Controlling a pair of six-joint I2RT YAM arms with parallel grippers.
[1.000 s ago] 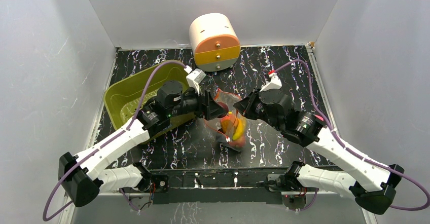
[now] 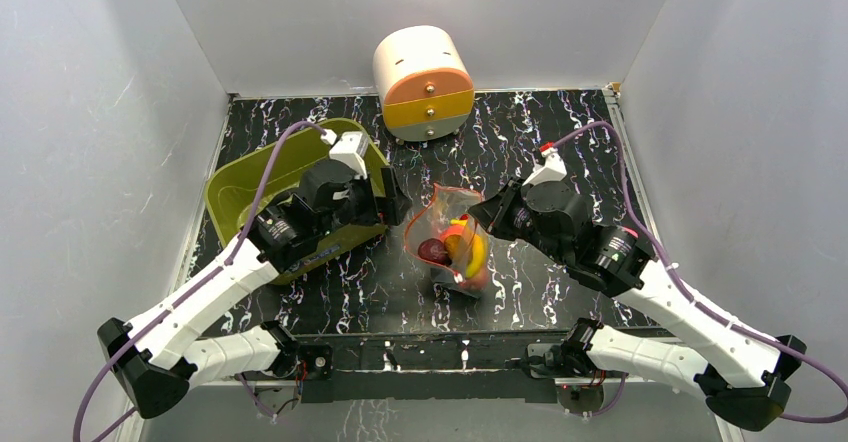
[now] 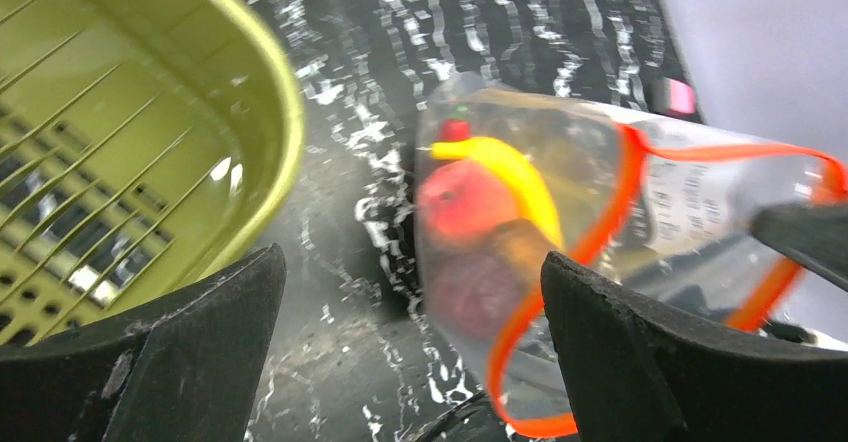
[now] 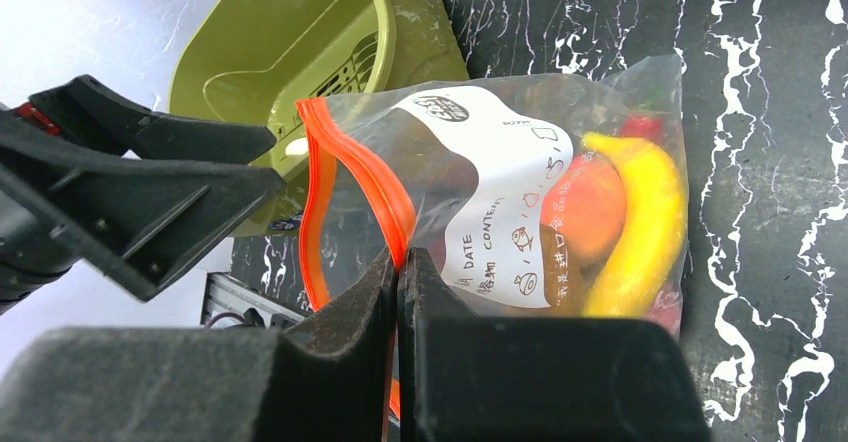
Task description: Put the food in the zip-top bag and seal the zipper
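The clear bag [image 2: 441,211] with an orange zip rim hangs with its mouth spread toward the left. Toy food fills its lower part: a yellow banana [image 4: 640,227], an orange-red round fruit [image 4: 586,207], a dark purple fruit [image 2: 433,251] and others partly covered by the label. My right gripper is shut on the bag's orange rim, pinching one side of the mouth. Just left of the opening, my left gripper stands open and empty, its fingers [image 3: 190,347] apart, with the bag beyond them.
A green basket [image 2: 225,197] stands at the left, beneath my left arm; the part of it in view looks empty of food. A small drawer cabinet [image 2: 425,82] is at the back. Dark marbled table lies bare at the front and right.
The purple fruit went from my left gripper down into the bag. That gripper is now open and farther left, clear of the mouth. My right gripper shifted slightly right, still at the rim.
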